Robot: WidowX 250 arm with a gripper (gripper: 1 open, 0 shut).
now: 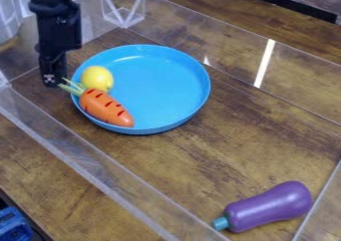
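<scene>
A blue plate (163, 96) holds a yellow lemon (96, 78) and an orange toy carrot (107, 108) at its left side, the carrot's green top near the rim. My black gripper (59, 80) is low at the plate's left edge, shut, with nothing visible between its fingers. A purple toy eggplant (270, 204) lies at the bottom right, away from the plate.
Clear plastic walls border the wooden surface (200, 165) around the plate. A blue object (11, 225) shows at the bottom left corner. The surface between the plate and the eggplant is clear.
</scene>
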